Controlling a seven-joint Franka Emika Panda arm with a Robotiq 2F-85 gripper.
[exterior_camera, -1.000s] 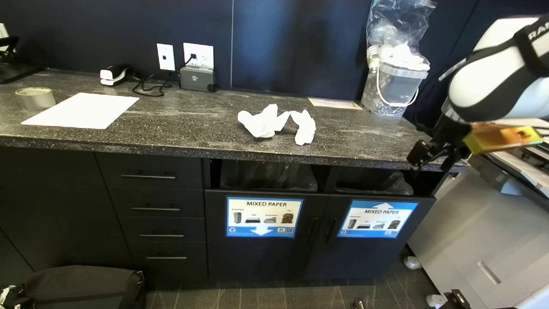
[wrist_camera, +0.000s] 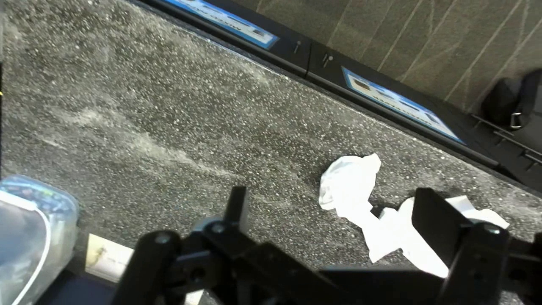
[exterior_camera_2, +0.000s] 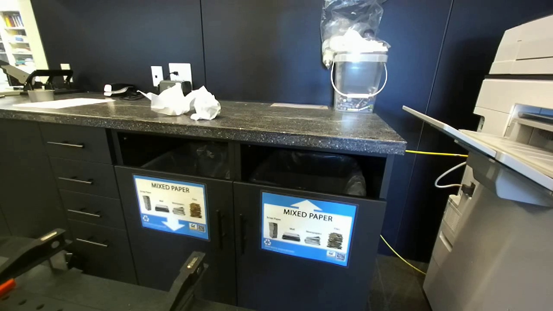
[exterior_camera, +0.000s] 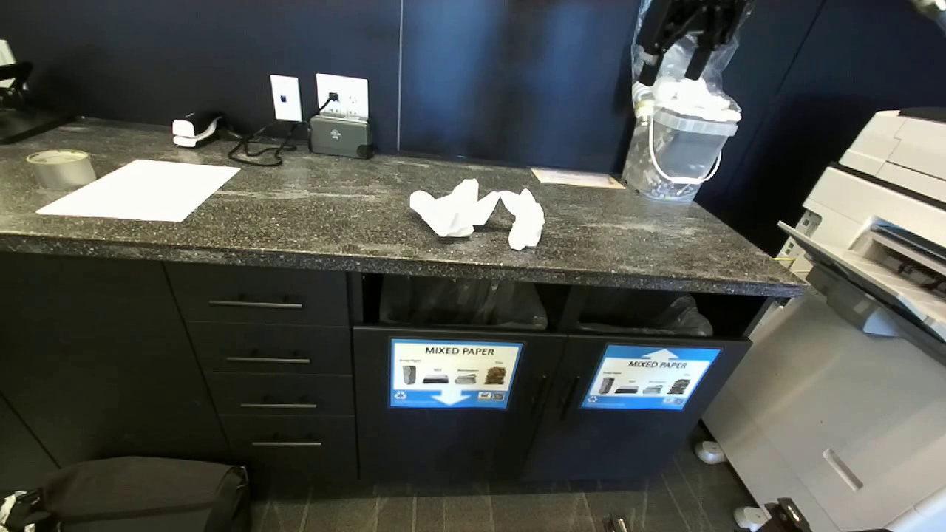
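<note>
Two crumpled white papers lie close together on the dark speckled counter (exterior_camera: pixel 355 199), the left one (exterior_camera: pixel 452 210) larger than the right one (exterior_camera: pixel 525 219). High at the upper right in exterior view 1 is my gripper (exterior_camera: pixel 675 71), its two black fingers pointing down and apart, with nothing held between them. In the wrist view the gripper is spread wide; the smaller paper (wrist_camera: pixel 350 185) shows between the fingers, well below on the counter. The right finger (wrist_camera: pixel 432 223) partly covers the larger paper (wrist_camera: pixel 401 231). Exterior view 2 does not show the gripper.
A clear bucket (exterior_camera_2: pixel 357 77) stuffed with white material stands at the counter's right end. Below are two bin openings (exterior_camera_2: pixel 306 171) behind Mixed Paper signs. A flat sheet (exterior_camera: pixel 142 191) and a tape roll (exterior_camera: pixel 60 168) lie left. A printer (exterior_camera: pixel 887 266) stands right.
My gripper has risen from the counter's right front edge to the upper right, over by the bucket. The arm has mostly left exterior view 1. Both papers lie where they were.
</note>
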